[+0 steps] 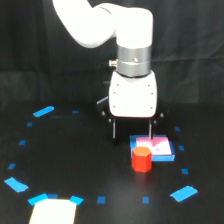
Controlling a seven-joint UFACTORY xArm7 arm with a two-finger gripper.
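Observation:
A red block or cup (pixel 141 160) stands on the dark table, overlapping the near left edge of a blue-edged square (pixel 168 157) in the view. Whether the two touch I cannot tell. The square's inner area (pixel 158 144) looks pink and white. My white gripper (pixel 132 131) hangs pointing down above and behind the red object, its two thin dark fingers wide apart. Nothing shows held between them. The right fingertip overlaps the square's far part in the view.
A pale yellow-white square (pixel 53 212) lies at the near left. Blue tape strips (pixel 16 184) and small blue marks are spread over the dark surface. Free room lies to the left and right of the red object.

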